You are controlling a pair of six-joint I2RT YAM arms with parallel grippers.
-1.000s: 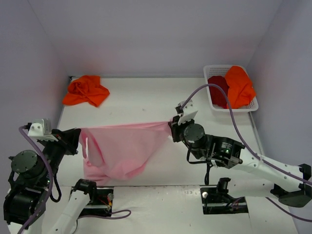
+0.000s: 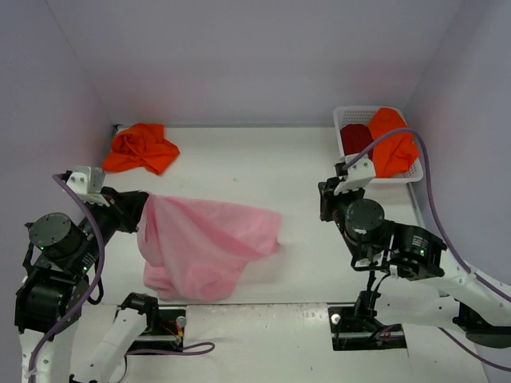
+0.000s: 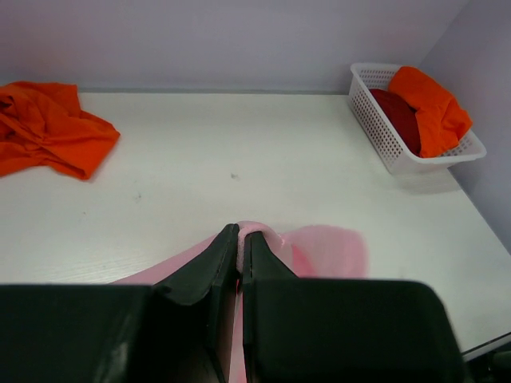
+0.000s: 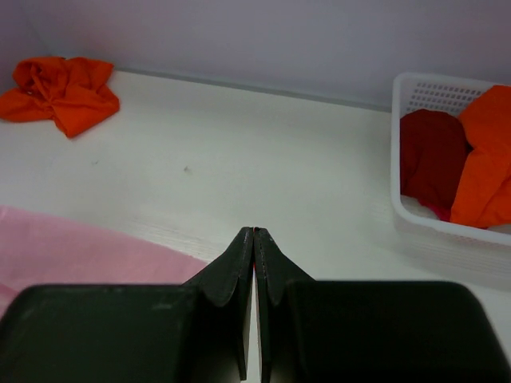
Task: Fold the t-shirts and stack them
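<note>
A pink t-shirt (image 2: 204,247) hangs from my left gripper (image 2: 144,195) on the left half of the table, its lower part bunched near the front edge. In the left wrist view my left gripper is shut with pink cloth (image 3: 259,233) pinched at its fingertips. The shirt's other upper corner is free and falls toward the right. My right gripper (image 2: 323,215) stands clear of the shirt, over the right part of the table. The right wrist view shows the right gripper shut, with no cloth visible between its fingers.
A crumpled orange shirt (image 2: 141,148) lies at the back left. At the back right, a white basket (image 2: 345,121) holds a dark red cloth (image 2: 357,138) and an orange cloth (image 2: 391,144). Bare white table (image 2: 247,159) shows between them.
My right gripper held the shirt's right corner stretched taut before; now it has moved right and is apart from the cloth, which sags. The left gripper has moved up and right with its corner.
</note>
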